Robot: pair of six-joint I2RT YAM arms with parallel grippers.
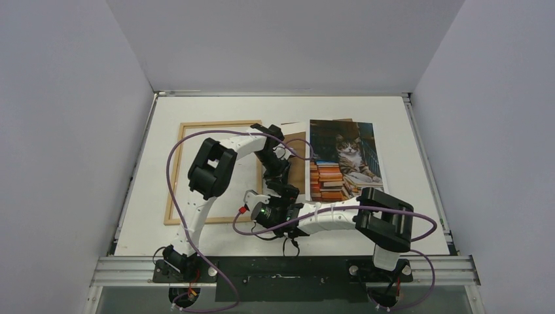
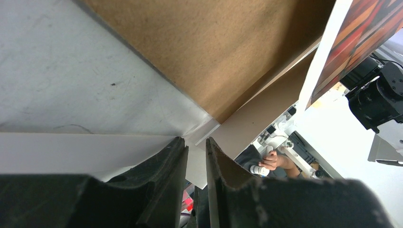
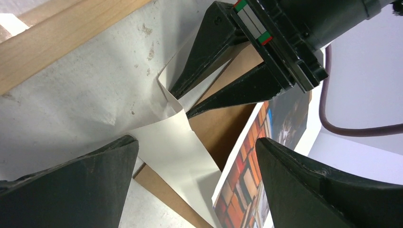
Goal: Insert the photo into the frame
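The cat photo (image 1: 347,157) lies right of centre over a brown board (image 1: 298,147). The empty wooden frame (image 1: 173,196) lies at left, partly under my left arm. Near the board's lower end, my left gripper is shut on a thin white sheet (image 3: 171,142), which bends up at its fingertips. Whether this sheet belongs to the photo, I cannot tell. In the left wrist view a sheet corner (image 2: 196,171) shows by the fingers. My right gripper is open close by, its fingers spread either side of the sheet and photo edge.
Both arms cross close together over the board, and purple cables (image 1: 366,208) loop above them. Clear white table (image 1: 406,176) lies right of the photo and along the back.
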